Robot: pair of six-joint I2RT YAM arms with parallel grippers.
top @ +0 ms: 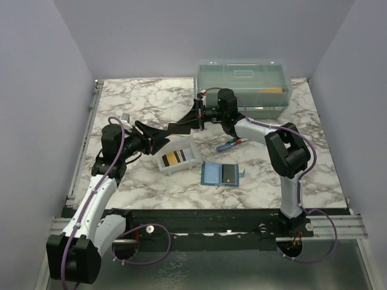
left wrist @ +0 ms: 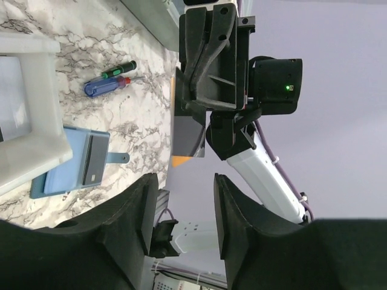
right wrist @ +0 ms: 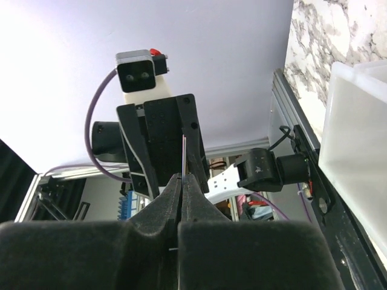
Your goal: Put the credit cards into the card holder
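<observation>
My right gripper (top: 196, 118) is shut on a thin dark card (top: 180, 128), seen edge-on in the right wrist view and with an orange edge (left wrist: 180, 160) in the left wrist view. My left gripper faces it with its fingers apart, nothing between them. The white plastic box (top: 162, 165) below holds several cards (top: 172, 158). The blue card holder (top: 211, 173) with a dark panel lies open to the right of the box.
Screwdrivers (top: 227, 145) lie behind the card holder. A large translucent green bin (top: 236, 78) stands at the back right. The marble surface is clear at front right.
</observation>
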